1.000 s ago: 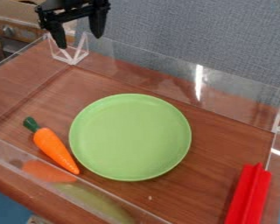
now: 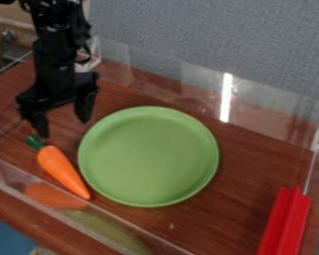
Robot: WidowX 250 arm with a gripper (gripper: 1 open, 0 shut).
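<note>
My black gripper (image 2: 61, 118) hangs at the left, low over the wooden table, its fingers open and pointing down just above the green top of an orange toy carrot (image 2: 63, 169). Nothing shows between the fingers. The carrot lies diagonally beside a large green plate (image 2: 148, 156), to its left.
A red object (image 2: 285, 224) of long bars lies at the front right. Clear plastic walls edge the table (image 2: 222, 184) at back and front, with a grey textured surface behind. The table left of the gripper and right of the plate is mostly clear.
My gripper has come down from the top back of the view toward the left front, to just above the carrot's top. The carrot, plate and red object have not moved.
</note>
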